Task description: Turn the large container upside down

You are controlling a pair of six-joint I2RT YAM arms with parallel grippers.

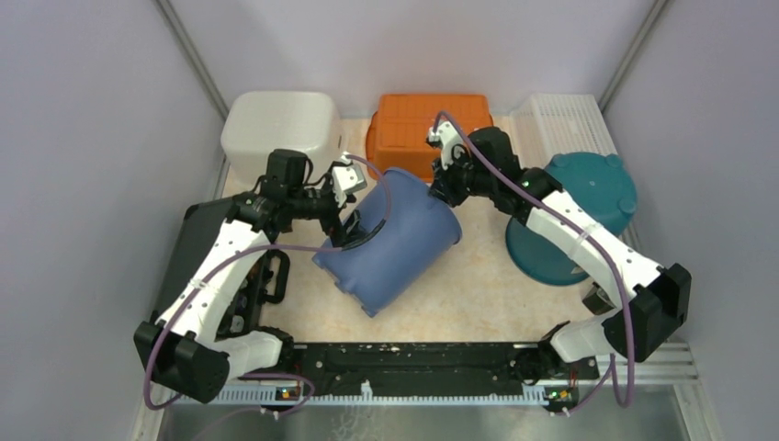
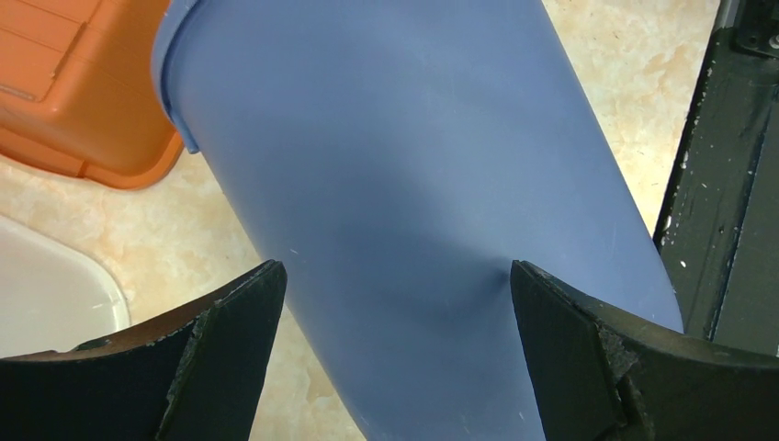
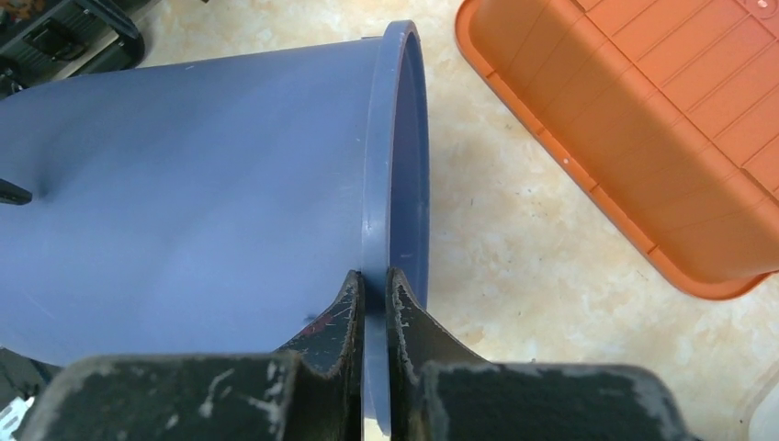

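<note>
The large blue container (image 1: 404,241) lies on its side across the middle of the table, its rimmed open end toward the upper right and its base toward the lower left. My right gripper is shut on the container's rim (image 3: 378,165), one finger on each side of the wall. Over the container's side near the base, my left gripper stands wide open with nothing gripped. Blue wall fills the space behind its fingers (image 2: 241,317). Whether those fingers touch the wall I cannot tell.
An orange bin (image 1: 430,129) sits close behind the container's rim, and a white bin (image 1: 283,130) is at the back left. To the right are a teal container (image 1: 597,193) and a white basket (image 1: 568,124). A black case (image 1: 207,248) borders the left. Bare table (image 1: 478,299) shows at front right.
</note>
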